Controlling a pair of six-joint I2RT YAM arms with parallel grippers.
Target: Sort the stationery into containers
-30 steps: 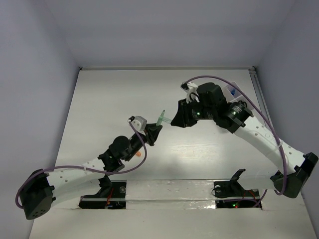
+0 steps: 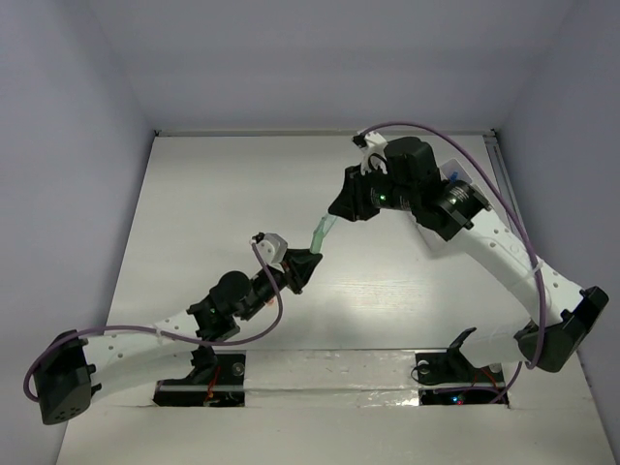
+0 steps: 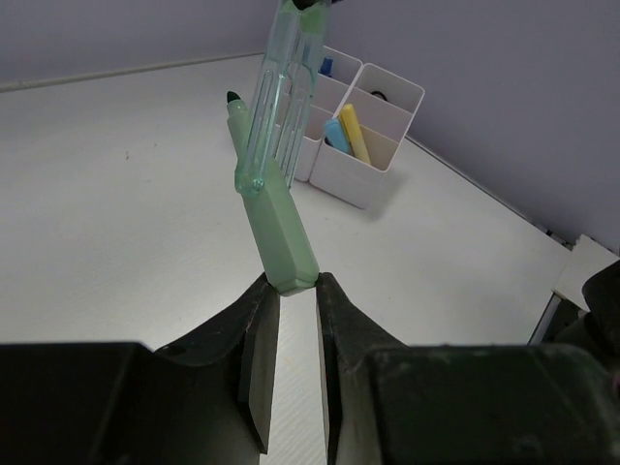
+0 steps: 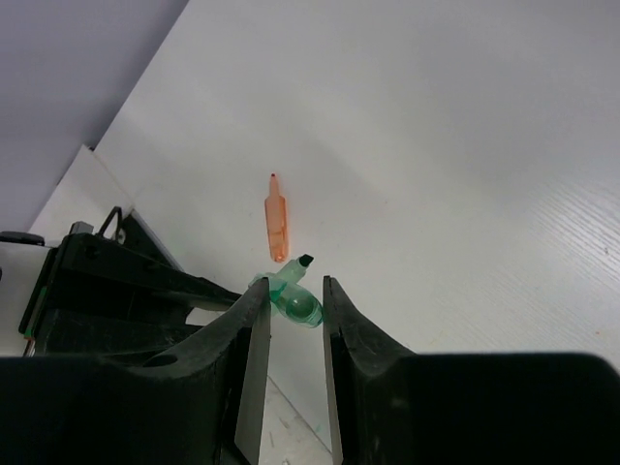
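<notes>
Above the table my left gripper is shut on a pale green marker, tilted upward with a dark tip. A clear green cap overlaps it in the left wrist view, held from above by my right gripper, which is shut on it. Whether cap and marker touch I cannot tell. An orange marker lies on the white table. A divided white container at the back right holds blue and yellow items.
In the top view the right arm partly covers the container. The table's middle and left are largely clear. Grey walls border the table.
My right gripper has moved up the top view and slightly left with its green piece. The left gripper has shifted slightly right and toward the front.
</notes>
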